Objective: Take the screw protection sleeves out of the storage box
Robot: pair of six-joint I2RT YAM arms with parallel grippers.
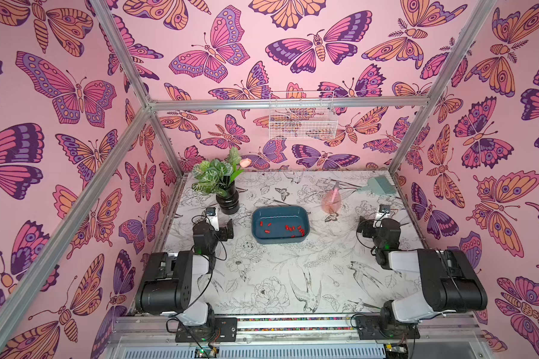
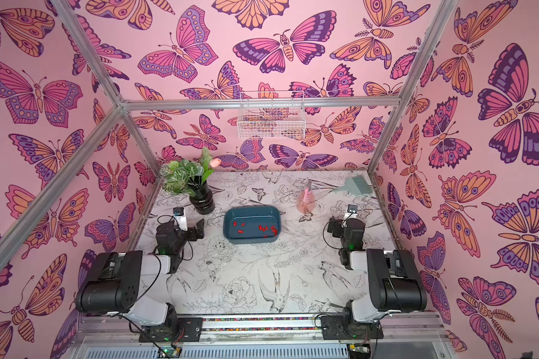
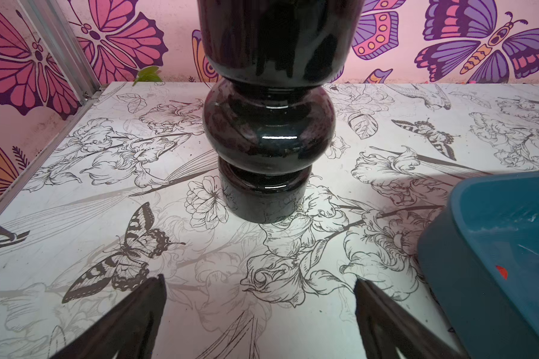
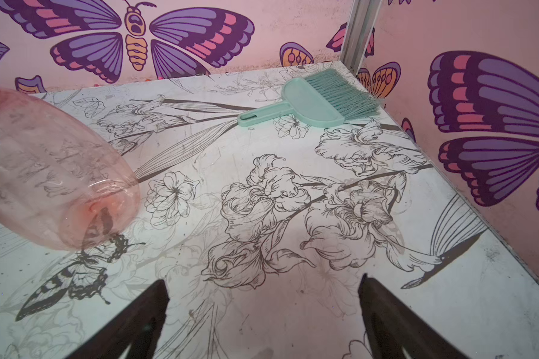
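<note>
Several small red screw protection sleeves (image 1: 290, 228) lie scattered on the floor of a dark blue storage box (image 1: 261, 239), more of them toward its right side. The box stands in the middle of the table, and its near side wall (image 3: 461, 263) fills the right edge of the left wrist view. To the left of the box, apart from it, my left gripper is open with only bare table between its fingers. My right gripper stands open and empty, well to the right of the box. Two red bits show inside the box in the left wrist view.
A black vase (image 3: 269, 131) with a leafy plant (image 1: 215, 176) stands just beyond my left gripper. Behind and right of the box is a pink transparent bottle (image 4: 48, 173). A mint green brush (image 4: 317, 98) lies at the back right. The table's front half is clear.
</note>
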